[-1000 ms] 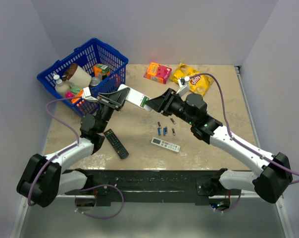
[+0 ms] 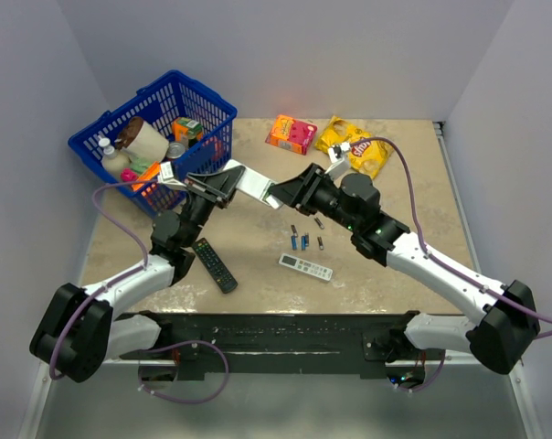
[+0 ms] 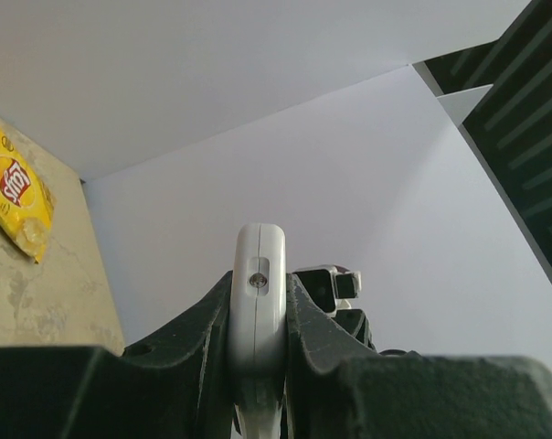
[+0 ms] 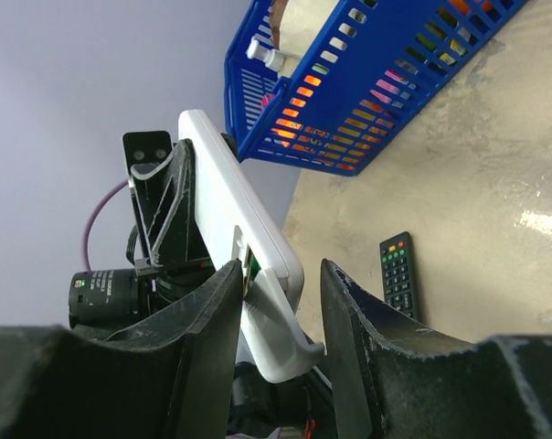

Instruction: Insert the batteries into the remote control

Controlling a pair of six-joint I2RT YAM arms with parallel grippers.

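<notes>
A white remote [image 2: 249,179] is held in the air above the table, with my left gripper [image 2: 223,186] shut on its far-left end. In the left wrist view the remote [image 3: 258,251] appears edge-on between the fingers. My right gripper stands partly open around the opposite end. There a white cover piece [image 4: 274,337] sits askew on the remote [image 4: 223,178], a sliver of green showing beside it. Whether a finger touches the cover, I cannot tell. Several small batteries lie on the table, including a blue battery [image 2: 294,242] and a dark battery [image 2: 321,243].
A black remote [image 2: 216,265] and another white remote [image 2: 305,266] lie on the table. The blue basket [image 2: 217,137] stands behind my left arm. At the back are a red box [image 2: 291,134] and a yellow chips bag [image 2: 368,154]. The right side of the table is clear.
My left gripper and the held remote have shifted slightly right and toward the front, and the remote has turned. Less green shows at its right end. The right arm looks still.
</notes>
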